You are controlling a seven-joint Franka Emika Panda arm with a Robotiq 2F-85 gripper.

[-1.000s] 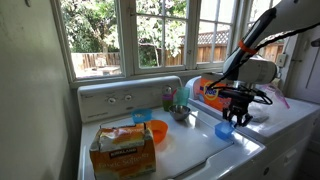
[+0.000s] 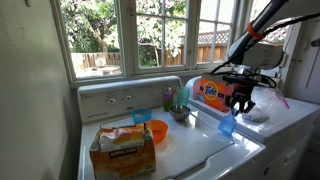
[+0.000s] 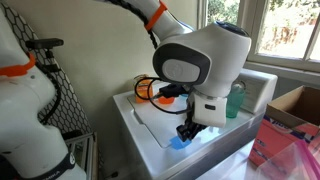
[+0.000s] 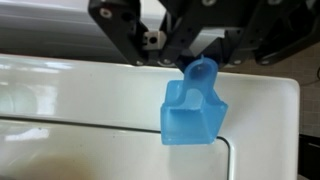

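Note:
A translucent blue scoop point(image 4: 195, 112) hangs from my gripper, which is shut on its handle end in the wrist view. Exterior view 1 has the gripper point(image 2: 237, 106) pointing down at the right, with the scoop point(image 2: 227, 125) below it, over the near right part of the white machine top. Seen from the other side, the scoop point(image 3: 180, 142) shows just under the gripper point(image 3: 187, 130), near the front edge. The fingertips are mostly dark and hard to make out.
A Kirkland box point(image 2: 123, 150) stands front left. Behind it are an orange bowl point(image 2: 157, 130), a blue container point(image 2: 142, 116) and a metal bowl point(image 2: 180, 112). An orange Tide box point(image 2: 211, 93) is behind the gripper. The white top's middle point(image 2: 185, 145) is clear.
The scoop has risen a little and shifted slightly right with the gripper, and it now hangs more steeply. The other objects have stayed put.

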